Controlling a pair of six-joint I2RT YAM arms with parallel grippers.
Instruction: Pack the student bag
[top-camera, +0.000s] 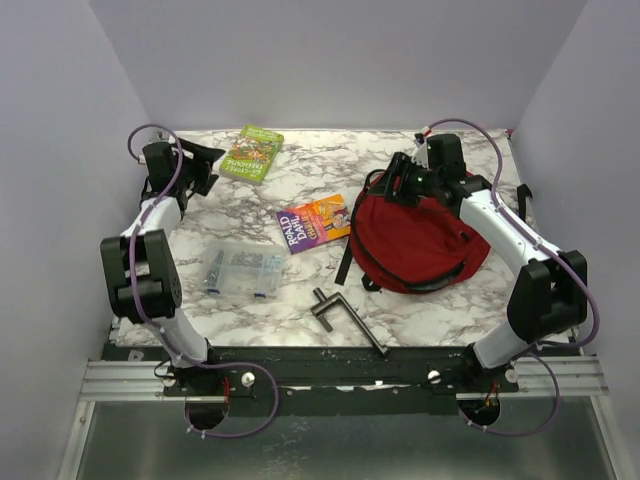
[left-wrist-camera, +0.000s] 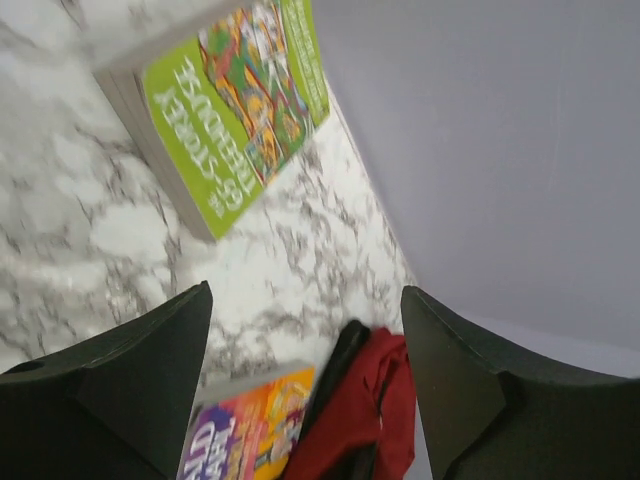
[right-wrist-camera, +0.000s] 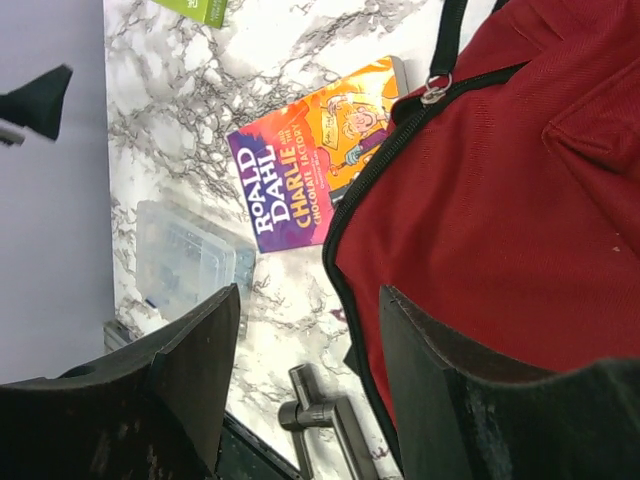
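The red bag lies on the right of the table, its dark opening now mostly closed over. A green book rests at the back left, and the orange and purple Roald Dahl book lies flat just left of the bag. A clear plastic case sits front left of that book. High at the left, my left gripper stands partly open, empty, with the green book ahead in its wrist view. Above the bag's upper left part hovers my right gripper, also partly open and empty.
A dark metal bracket stands at the table's front edge. A black strap sticks out from the bag's left side. Bare marble lies between the green book and the bag.
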